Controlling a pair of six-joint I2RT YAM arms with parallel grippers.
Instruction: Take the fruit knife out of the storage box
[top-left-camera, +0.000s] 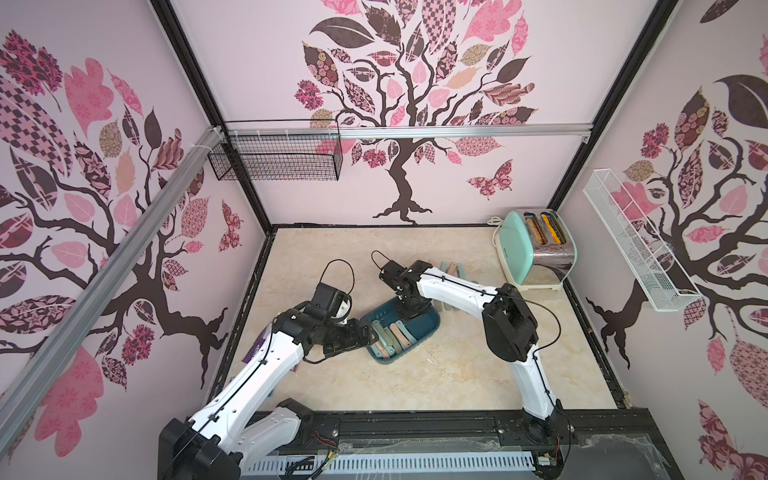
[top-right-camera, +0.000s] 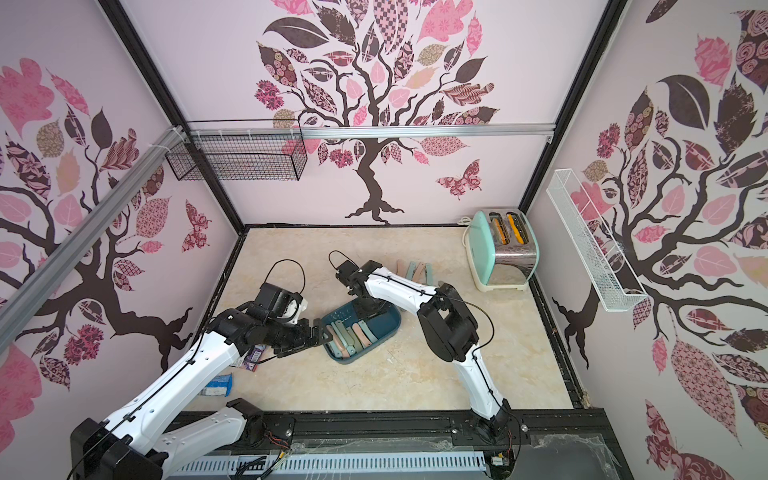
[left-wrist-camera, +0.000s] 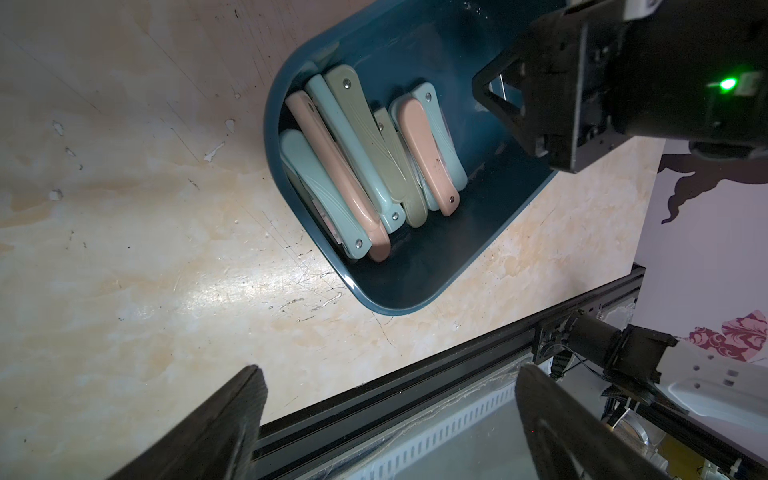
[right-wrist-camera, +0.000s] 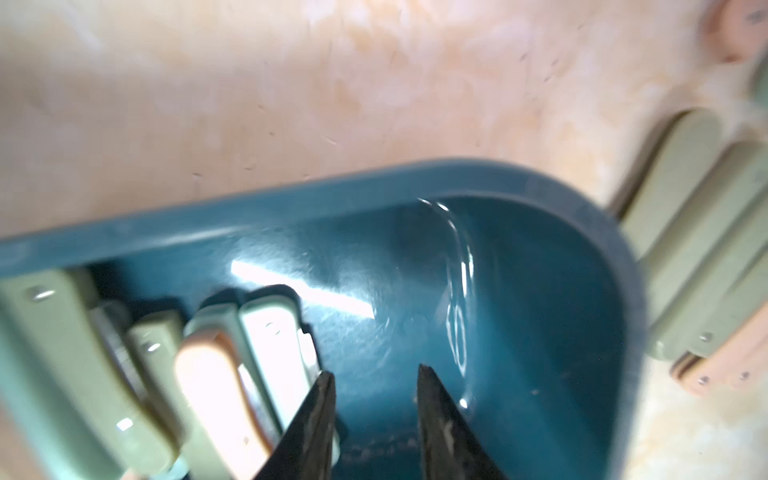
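Observation:
A dark teal storage box (left-wrist-camera: 416, 276) holds several folded knives with pink, mint and sage handles, such as a pink knife (left-wrist-camera: 428, 152) and a mint knife (left-wrist-camera: 328, 192). My open left gripper hangs above the box's left end, nothing between its fingers. My right gripper is over the box's emptier end, just beside the top pink and mint knives in the right wrist view; its fingertips are apart with nothing held.
More folded knives (right-wrist-camera: 672, 184) lie on the table outside the box at the back right. A mint toaster (top-left-camera: 520, 248) stands at the back right. Packets (top-right-camera: 216, 385) lie at the left. The front right table (top-right-camera: 512, 368) is clear.

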